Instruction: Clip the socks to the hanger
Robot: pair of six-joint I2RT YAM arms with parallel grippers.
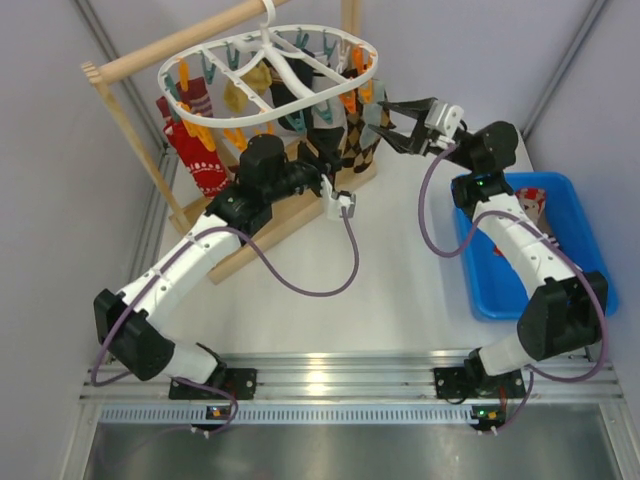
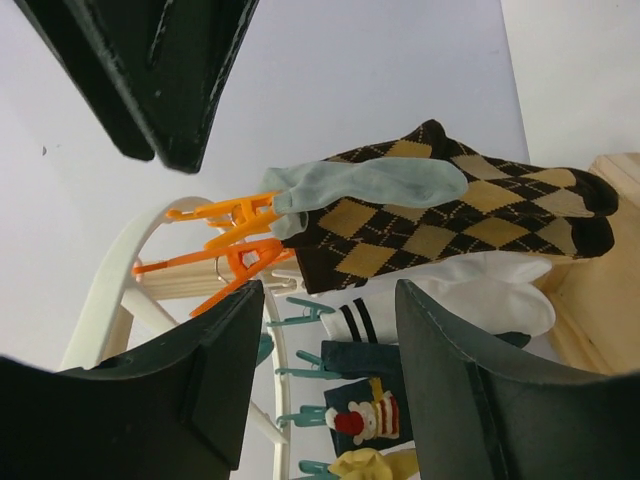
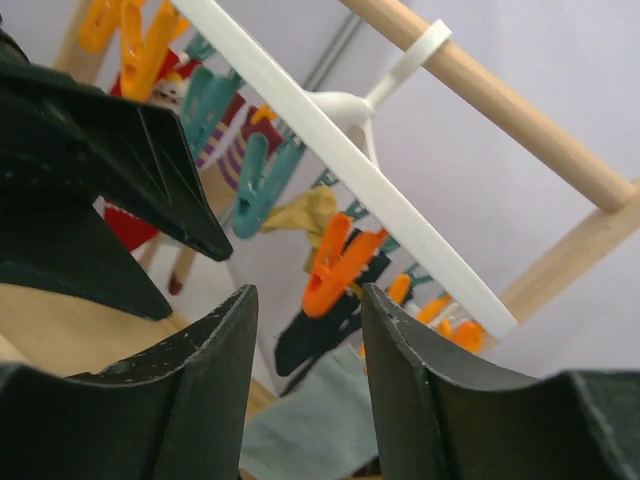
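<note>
The white round hanger (image 1: 176,60) carries socks on teal and orange clips. My left gripper (image 1: 325,150) stands under its near right side, fingers apart; in the left wrist view a light blue sock (image 2: 370,182) hangs from an orange clip (image 2: 240,215) beside an argyle sock (image 2: 440,225), beyond the fingers. My right gripper (image 1: 395,122) is right of the hanger, fingers spread near the light blue sock; its wrist view shows an orange clip (image 3: 330,270) beyond them. I see nothing held in either gripper.
A blue tray (image 1: 480,290) with more socks lies at the right. The wooden stand (image 1: 133,135) holds the hanger. The white middle of the table is clear.
</note>
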